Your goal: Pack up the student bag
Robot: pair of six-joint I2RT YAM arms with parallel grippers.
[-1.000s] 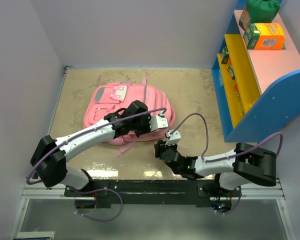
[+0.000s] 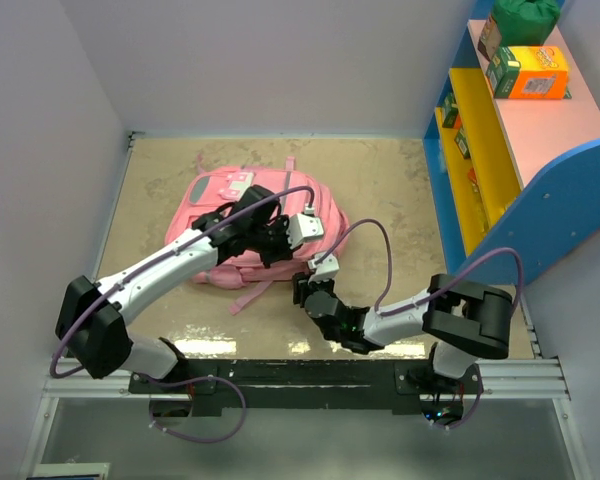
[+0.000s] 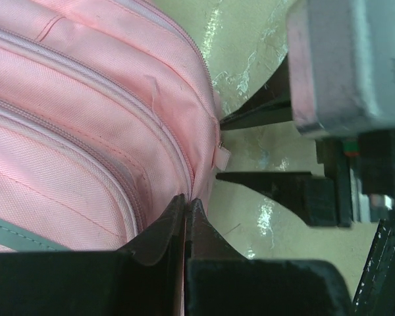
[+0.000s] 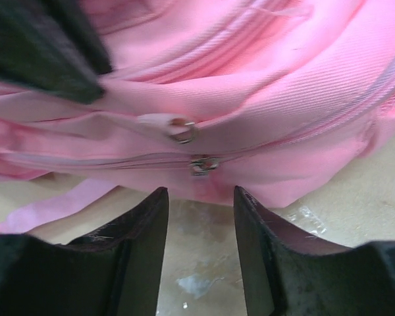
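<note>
A pink school bag (image 2: 208, 203) lies flat on the floor. My left gripper is shut, its tips down at the seam near the bag's side; whether any cloth sits between them cannot be told. The right gripper stands part open beside the bag's edge, nothing held between its fingers. A metal zip pull (image 4: 203, 164) on that edge lies just ahead of the gap between the right fingertips. Another zip pull (image 4: 181, 130) sits slightly higher on the cloth. The left wrist view shows a small pink tab (image 3: 222, 157) between the right fingers' tips.
A strap (image 2: 250, 297) trails from the bag's front side. To the right rises a blue and yellow shelf (image 2: 480, 150) with an orange box (image 2: 541, 72) and a green bag (image 2: 525, 20) on top. Bare floor (image 2: 395, 190) lies between bag and shelf.
My right arm has moved left, bringing its gripper up against the bag's near right edge. The left gripper shifted slightly left across the bag.
</note>
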